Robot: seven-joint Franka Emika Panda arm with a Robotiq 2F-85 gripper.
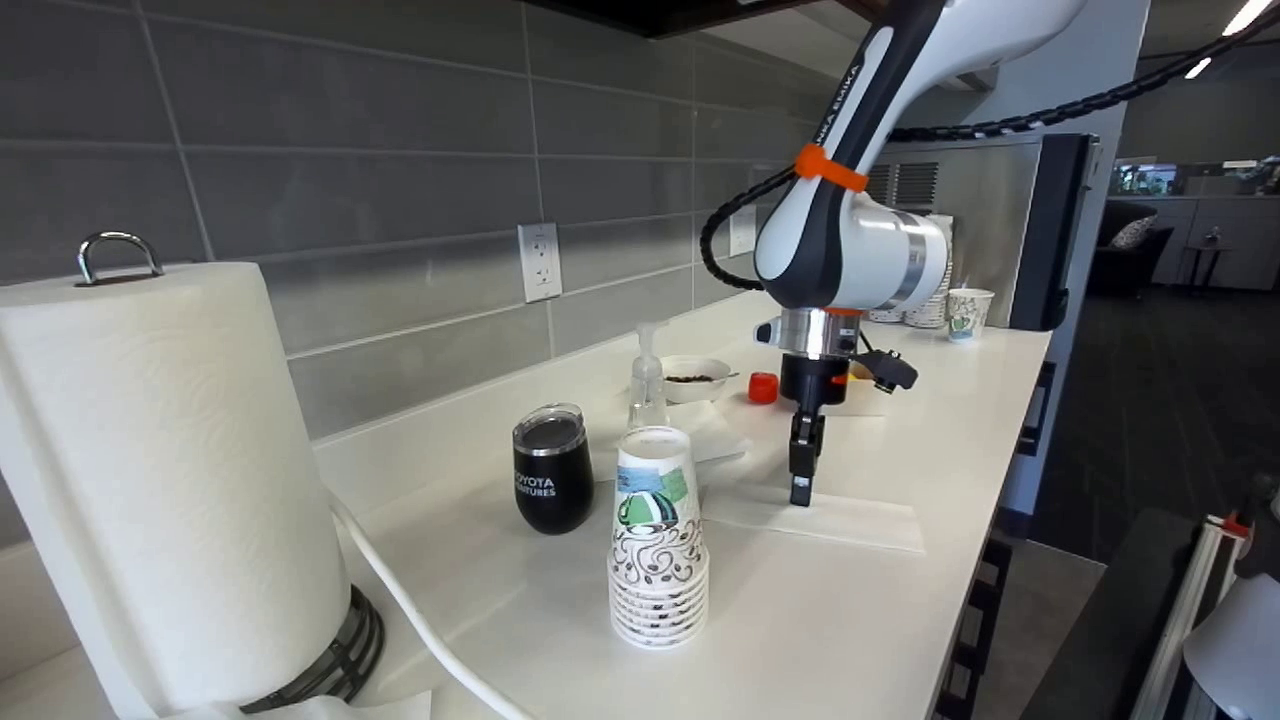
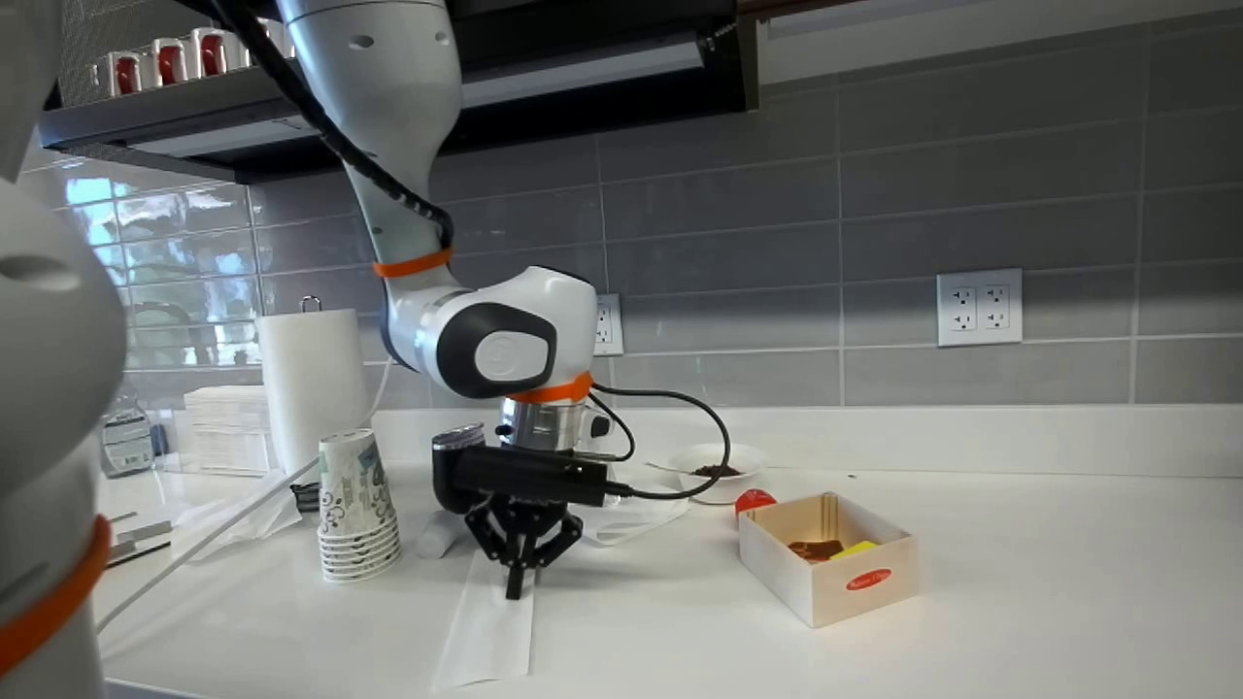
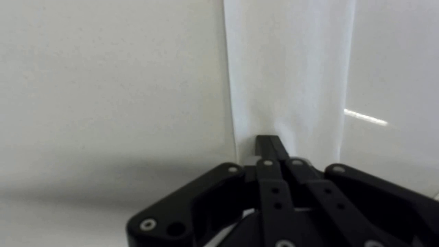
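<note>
A folded white paper towel (image 1: 846, 518) lies flat across the counter, long and narrow. My gripper (image 1: 800, 499) points straight down with its tips at the towel's surface, away from both ends. In the wrist view the two black fingers (image 3: 271, 149) are pressed together over the towel (image 3: 290, 61), and nothing shows between them. Slight creases show in the towel near the tips; whether any of it is pinched cannot be made out. From the other side, the towel (image 2: 484, 635) stretches from below the gripper (image 2: 514, 589) toward the counter's front.
Stacked paper cups (image 1: 660, 540) and a black tumbler (image 1: 553, 474) stand to the left in the first exterior view. A soap pump bottle (image 1: 648, 382), white bowl (image 1: 708, 388) and red lid (image 1: 763, 388) sit behind. A wooden box (image 2: 845, 582) stands apart; counter right of it is clear.
</note>
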